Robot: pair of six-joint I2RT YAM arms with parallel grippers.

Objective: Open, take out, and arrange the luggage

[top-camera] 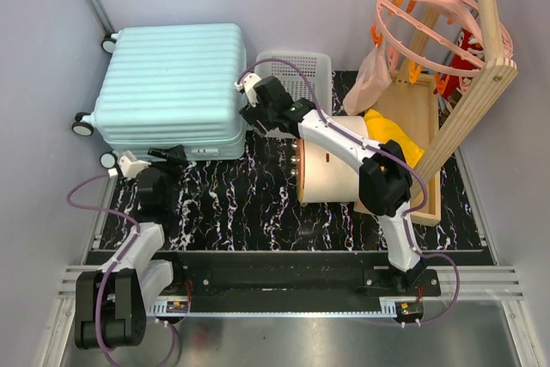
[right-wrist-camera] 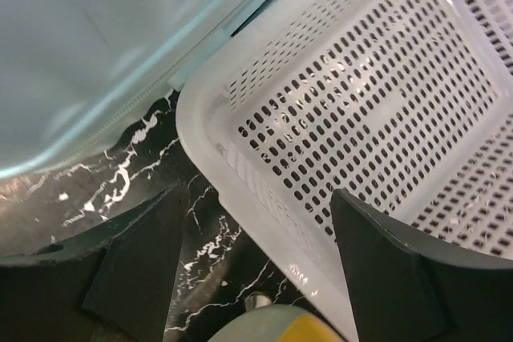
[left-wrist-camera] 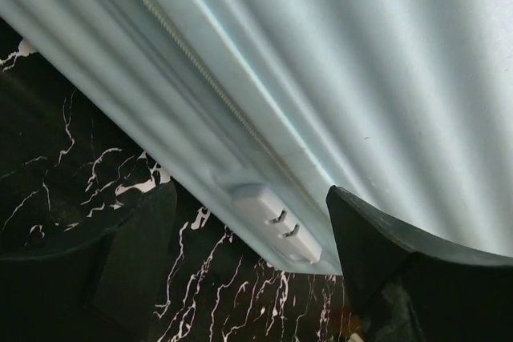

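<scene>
A pale mint ribbed suitcase [top-camera: 168, 83] lies flat at the back left, wheels on its left side. My left gripper [top-camera: 172, 157] is at its front edge; in the left wrist view its open fingers face the zipper and a white latch [left-wrist-camera: 272, 222]. My right gripper [top-camera: 256, 118] is open at the suitcase's right edge, beside a white perforated basket [right-wrist-camera: 361, 110], with nothing between its fingers.
A cream rounded object [top-camera: 331, 178] lies right of centre. A wooden stand [top-camera: 473, 100] with pink rings, a pink bag [top-camera: 369, 83] and a yellow cloth [top-camera: 391, 139] fills the right. The front middle floor is clear.
</scene>
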